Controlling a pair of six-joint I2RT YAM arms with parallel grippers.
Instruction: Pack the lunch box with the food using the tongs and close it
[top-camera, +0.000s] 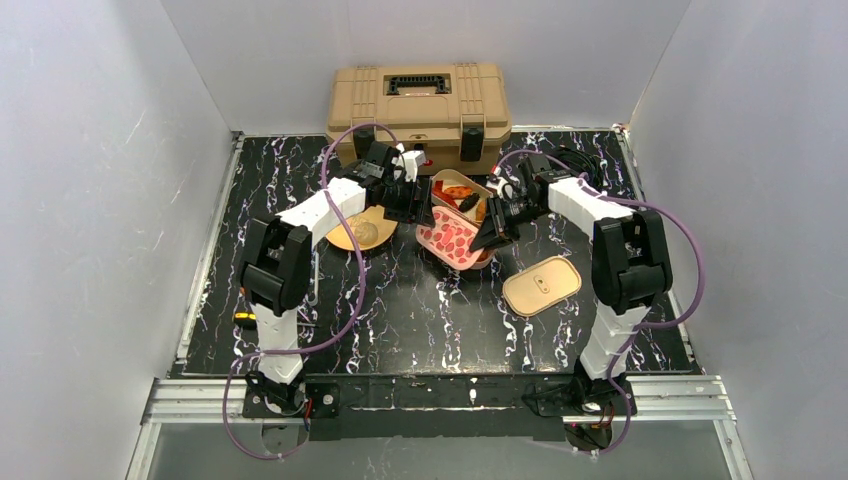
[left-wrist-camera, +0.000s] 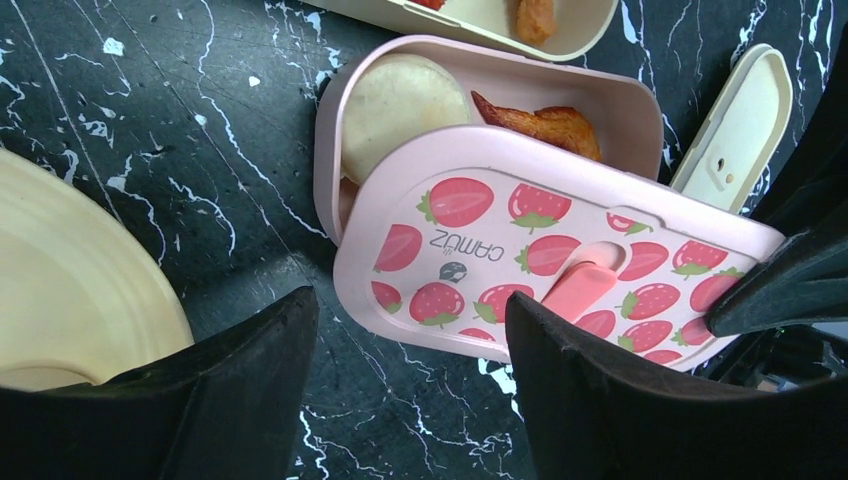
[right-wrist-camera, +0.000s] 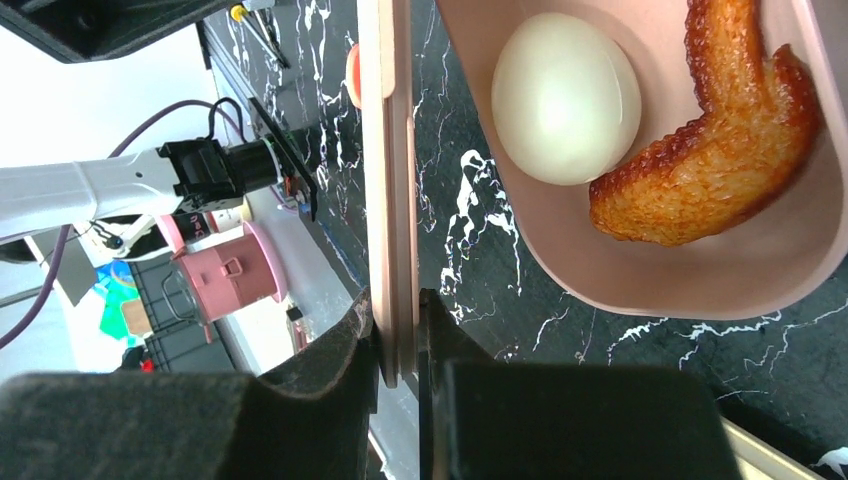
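Observation:
The pink lunch box lid with strawberries (left-wrist-camera: 450, 270) is held tilted over the pink lunch box (left-wrist-camera: 328, 170). My right gripper grips its right end, with the lid's edge between the fingers. Close to the lid's left end, my left gripper is open, and the lid does not show as clasped by it. Inside the box are a round white piece (left-wrist-camera: 400, 115) and a browned wing (left-wrist-camera: 560, 128). In the right wrist view, a smooth white egg (right-wrist-camera: 565, 100) lies beside a wing (right-wrist-camera: 720, 150). The lid covers part of the box.
Behind the pink box stands an open beige box (top-camera: 452, 178) with food. A yellow plate (top-camera: 340, 238) lies left, and a beige lid (top-camera: 541, 286) lies front right. The tan toolbox (top-camera: 420, 105) blocks the back. Tools (top-camera: 245, 320) lie front left; the table's front middle is bare.

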